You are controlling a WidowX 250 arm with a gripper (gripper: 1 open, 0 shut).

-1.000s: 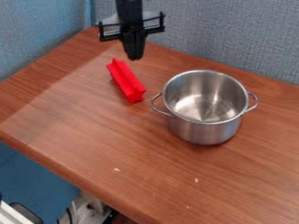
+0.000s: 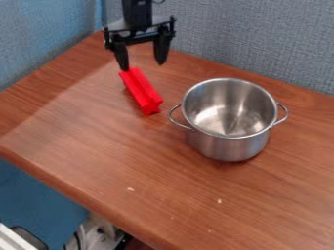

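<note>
My black gripper point(image 2: 141, 54) hangs at the top centre, open, its two fingers spread over the back end of a red oblong block point(image 2: 141, 90), which lies on the wooden table. The left finger is close to the block's back end; whether it touches cannot be told. A steel pot point(image 2: 228, 139) with two side handles stands upright to the right of the block, apart from it, and looks empty.
Blue-grey padded walls point(image 2: 261, 39) border the table point(image 2: 117, 171) at the back and left. The table's front left edge drops to a blue floor. The table's left and front parts are clear.
My gripper has moved left and down toward the back end of the red block, and its two fingers now show apart. The block and pot have not moved.
</note>
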